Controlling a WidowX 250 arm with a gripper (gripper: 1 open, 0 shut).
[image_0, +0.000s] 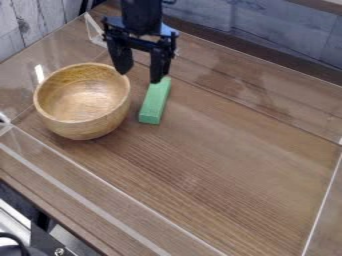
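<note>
A wooden bowl (83, 110) sits on the left side of the brown wood table. A green bar (155, 102) lies just right of it. My dark gripper (138, 70) hangs at the top centre, above and between the bowl's back rim and the bar's upper end, open, with nothing seen between its fingers.
The right and front of the table are clear. Edges and walls of the work surface run along the left and far right. A small white object at the left edge is too unclear to name.
</note>
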